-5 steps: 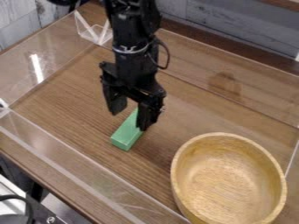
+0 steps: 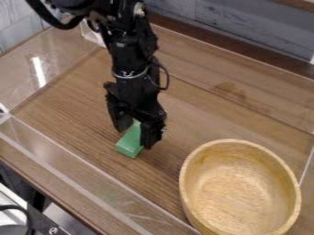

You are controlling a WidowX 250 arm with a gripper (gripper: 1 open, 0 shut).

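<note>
A black robot arm reaches down from the top left to the middle of the wooden table point(image 2: 233, 92). Its gripper point(image 2: 135, 127) is open, low over a small green block point(image 2: 130, 146), with its dark fingers around the block's upper part and hiding some of it. Whether the fingers touch the block cannot be told.
A large pale yellow oval container point(image 2: 240, 202) stands at the front right. The back and right of the table are mostly clear. A grey wall runs along the back, and a dark cable lies at the lower left corner.
The gripper has moved down and a little left onto the green block, covering more of it. The block and the container look to be in the same places.
</note>
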